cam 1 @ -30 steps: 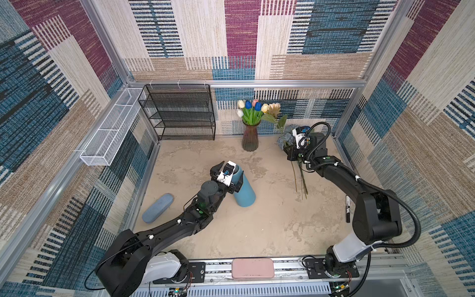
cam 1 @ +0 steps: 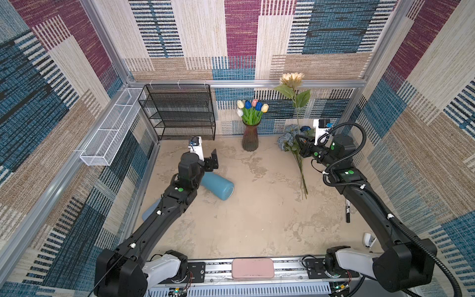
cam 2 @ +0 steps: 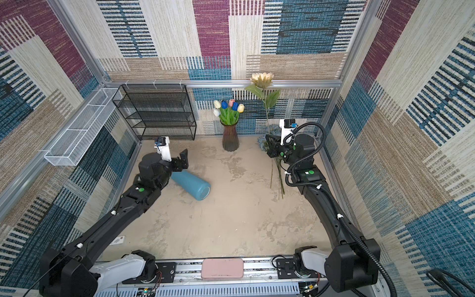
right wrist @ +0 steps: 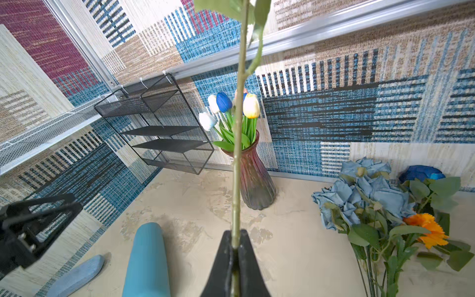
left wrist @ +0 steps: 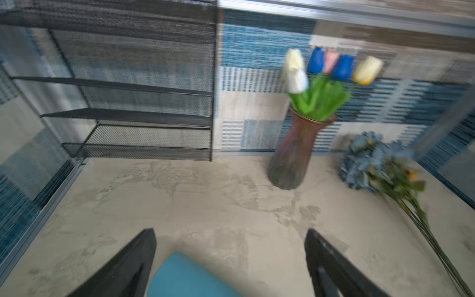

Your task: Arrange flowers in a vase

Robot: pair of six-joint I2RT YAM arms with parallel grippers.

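In the top left view, several tulips (cam 1: 252, 116) stand in the ribbed brown vase (cam 1: 250, 138) at the back of the table. My right gripper is shut on the green stem (right wrist: 236, 183) of a cream flower (cam 1: 292, 80), which rises upright to the right of the vase and apart from it. Blue-grey flowers (right wrist: 366, 193) and an orange flower (right wrist: 426, 230) lie on the table at right. My left gripper is open, nothing between its fingers, above a teal cylinder (cam 1: 217, 185) lying on its side.
A black mesh shelf (cam 1: 179, 111) stands at the back left and a white wire basket (cam 1: 111, 128) hangs along the left wall. A blue-grey oblong (right wrist: 76, 277) lies at left, a marker (cam 1: 347, 211) at right. The table's front middle is clear.
My left gripper has moved left and back, off the teal cylinder, which has turned and shifted left. My right gripper has moved right, lifting the cream flower away from beside the tulips.
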